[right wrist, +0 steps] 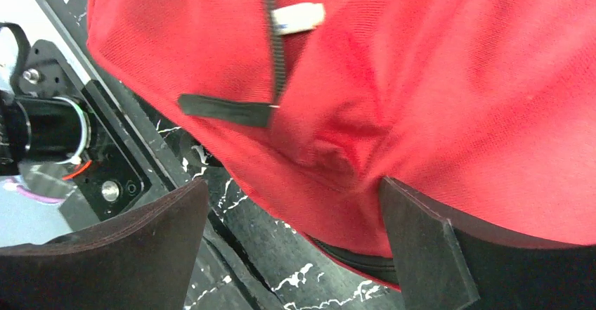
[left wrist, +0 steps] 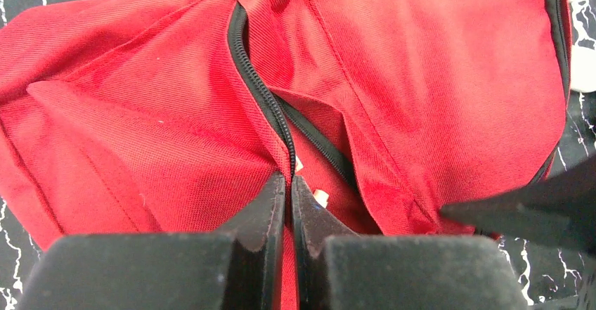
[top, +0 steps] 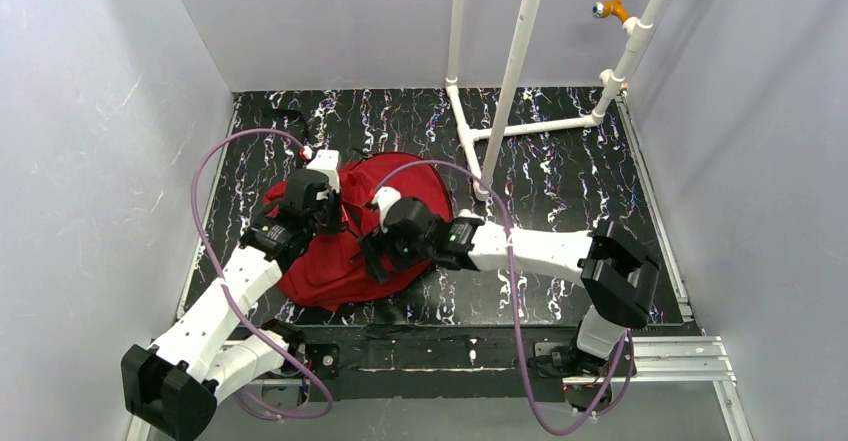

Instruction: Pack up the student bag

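The red bag [top: 325,273] lies on the left half of the table, its cloth creased. In the left wrist view its black-zippered edge [left wrist: 260,88] runs down into the tips of my left gripper, which is shut on that edge. Through the gap beside the zipper a small white item shows inside the bag; the right wrist view also shows a white item [right wrist: 299,18] by a zipper. My right gripper is open over the front part of the bag, with one finger [right wrist: 422,225] against a cloth fold.
A white pipe frame [top: 510,71] stands on the table behind and right of the bag. The black marbled table [top: 575,176] has the white pipe frame standing on it at the right rear. My right arm [top: 530,248] crosses the area right of the bag and hides what lies beneath.
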